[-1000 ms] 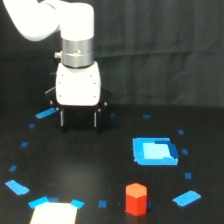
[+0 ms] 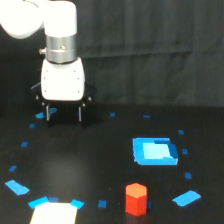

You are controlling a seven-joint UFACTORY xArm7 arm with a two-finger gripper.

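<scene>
At the upper left, my white gripper (image 2: 64, 112) hangs over the dark table with its two dark fingers set wide apart. Nothing shows between them. A red hexagonal block (image 2: 136, 199) stands near the front edge, to the right of and nearer the camera than the gripper. On the right lies a blue-bordered square (image 2: 137, 150) with a white and light-blue middle; whether it is a shallow tray or flat markings I cannot tell.
Small blue marks dot the dark table, and larger light-blue strips (image 2: 17, 187) (image 2: 187, 198) lie near the left and right sides. A cream-white shape (image 2: 54, 213) is cut off by the bottom edge. The table's middle is clear.
My gripper has shifted a little to the left and slightly upward in the view. The red block and the blue-bordered square are where they were.
</scene>
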